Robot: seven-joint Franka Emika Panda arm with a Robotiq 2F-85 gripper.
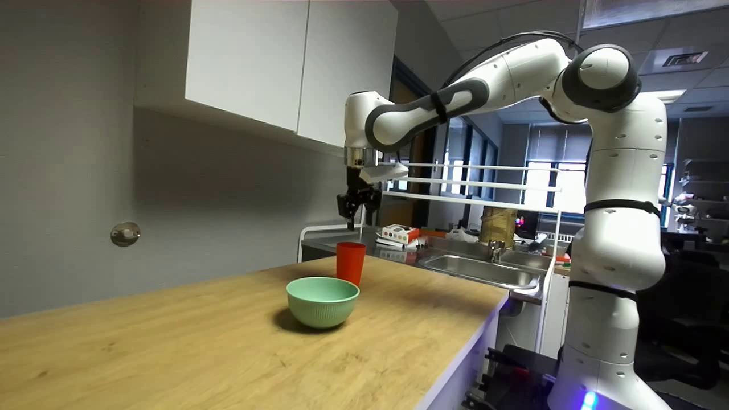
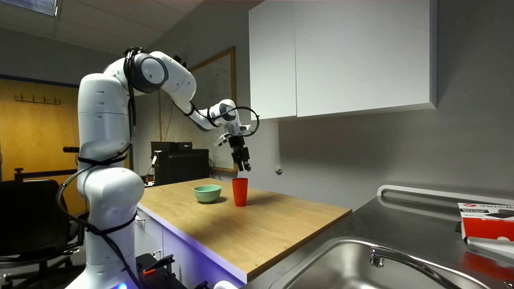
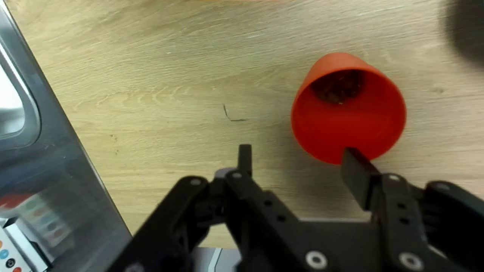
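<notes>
A red cup [image 3: 354,122] stands upright on the wooden table, with some small dark brown bits at its bottom. In exterior view 1 the cup [image 1: 350,262] is just behind a ribbed green bowl [image 1: 322,303]; exterior view 2 has the bowl [image 2: 207,193] left of the cup [image 2: 239,192]. My gripper points down above the table, near the cup's rim and apart from it. Its fingers are parted, with bare table and part of the cup showing between them. One finger [image 3: 356,174] overlaps the near rim of the cup in the wrist view.
A sink [image 2: 356,260] and dark counter adjoin the table's end, with a red and white box [image 2: 486,221] on the counter. White cabinets [image 1: 246,61] hang above the back of the table. The table's front part is clear.
</notes>
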